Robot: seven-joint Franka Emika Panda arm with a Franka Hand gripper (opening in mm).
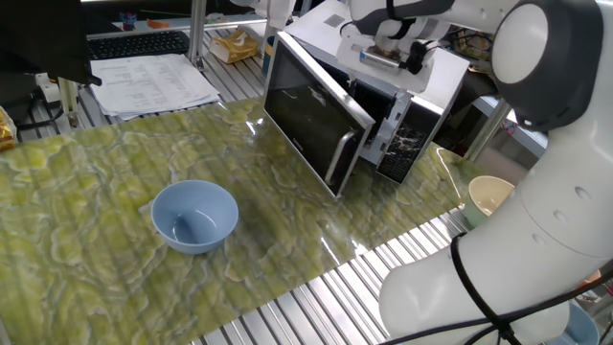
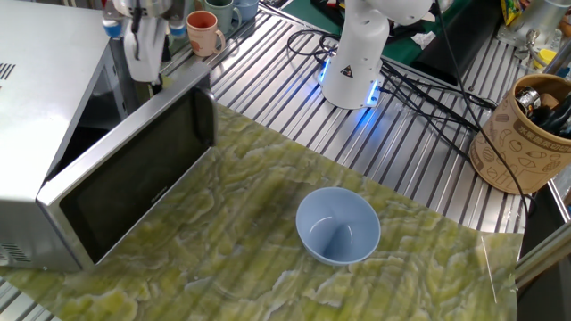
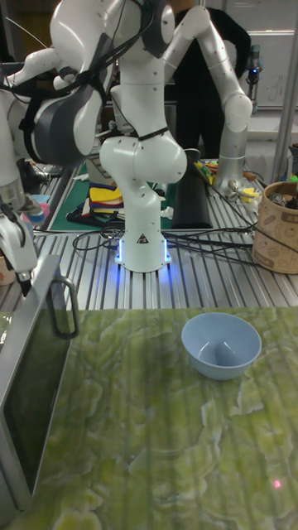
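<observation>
The microwave door (image 1: 311,120) stands partly open, its dark window facing the green marbled mat. In exterior view 1 my gripper (image 1: 375,94) reaches down from above into the gap between the door and the microwave body (image 1: 418,129). Its two fingers look closed together, with nothing visible between them; the tips are partly hidden by the door. In exterior view 2 the gripper hangs at the inner side of the door's free edge, near the handle (image 2: 212,120). A light blue bowl (image 1: 194,217) sits upright and empty on the mat, well clear of the door.
The mat (image 2: 259,259) is bare between door and bowl. Cups, among them an orange mug (image 2: 204,34), stand behind the door's free end. A patterned bucket (image 2: 517,138) of tools occupies the right side. Cables run over the slatted table near the robot base (image 2: 352,71).
</observation>
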